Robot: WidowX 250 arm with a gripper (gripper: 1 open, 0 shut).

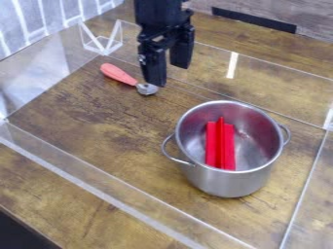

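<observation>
The black gripper (166, 60) is at the top centre of the camera view, open, with nothing visible between its fingers, above and a little right of a pink-handled tool (120, 74) with a round metal head that lies on the wooden table. A steel pot (240, 181) with two side handles stands at the lower right, holding red stick-like pieces (212, 144) upright or leaning inside it.
The wooden table (78, 136) is clear at the left and front. Clear plastic strips (233, 64) and edges border the work area. A white wire shape (101, 39) lies at the back left, near a white ribbed object at the top left corner.
</observation>
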